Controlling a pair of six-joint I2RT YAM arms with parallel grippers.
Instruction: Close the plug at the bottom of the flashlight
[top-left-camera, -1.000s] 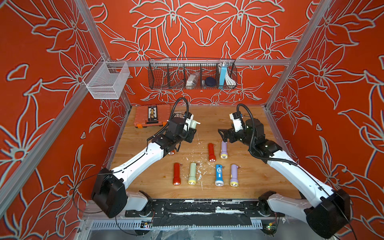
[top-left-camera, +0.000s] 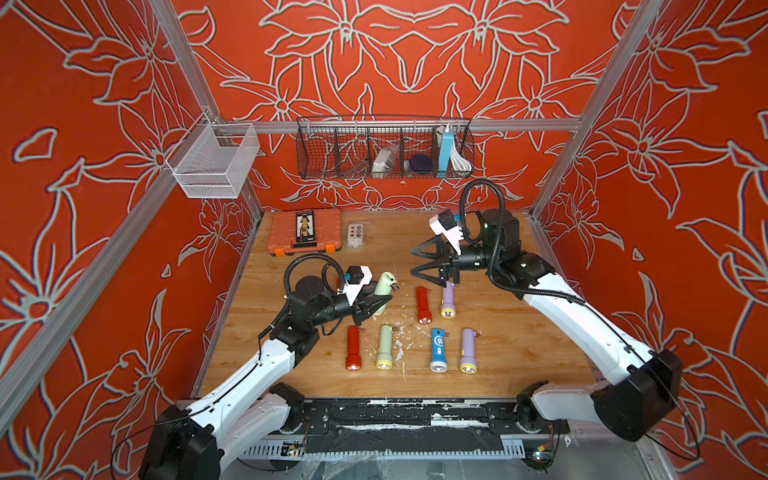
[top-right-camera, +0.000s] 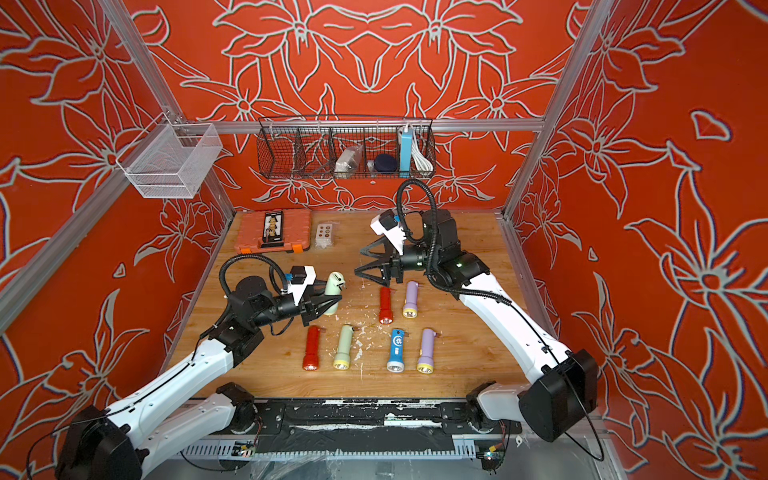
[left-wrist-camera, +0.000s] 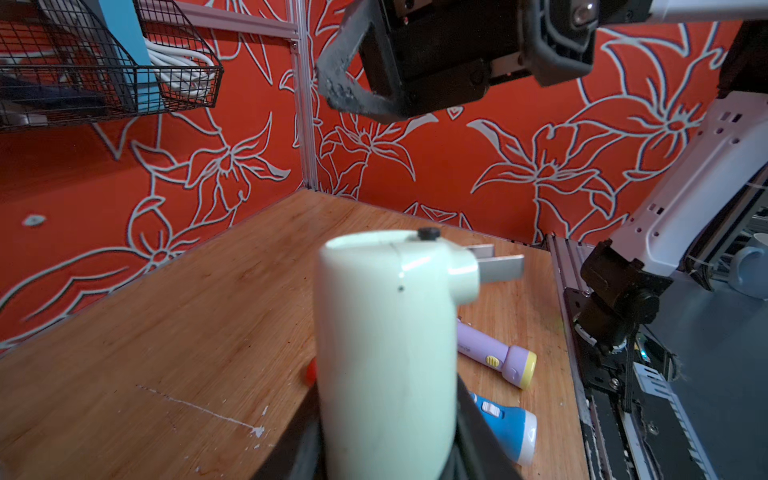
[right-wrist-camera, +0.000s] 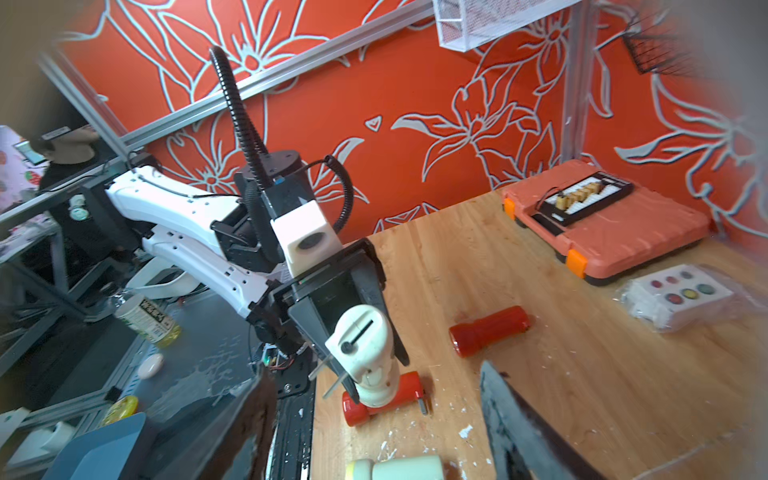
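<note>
My left gripper (top-left-camera: 373, 304) is shut on a pale green flashlight (top-left-camera: 385, 284), held raised above the table. In the left wrist view the flashlight's end (left-wrist-camera: 384, 280) fills the lower middle, with a small metal plug (left-wrist-camera: 500, 268) sticking out sideways from its rim; the right wrist view shows a slot across that end (right-wrist-camera: 360, 336). My right gripper (top-left-camera: 417, 262) hangs open to the right of and above the held flashlight, with nothing between its fingers.
Several red, green, blue and purple flashlights (top-left-camera: 437, 349) lie on the wooden table (top-left-camera: 264, 320). An orange case (top-left-camera: 280, 232) and a small packet (top-left-camera: 355, 233) sit at the back left. A wire basket (top-left-camera: 344, 160) hangs on the back wall.
My left gripper has moved left and toward the front with the flashlight, turning it. My right gripper has moved left and up, its fingers now wider apart.
</note>
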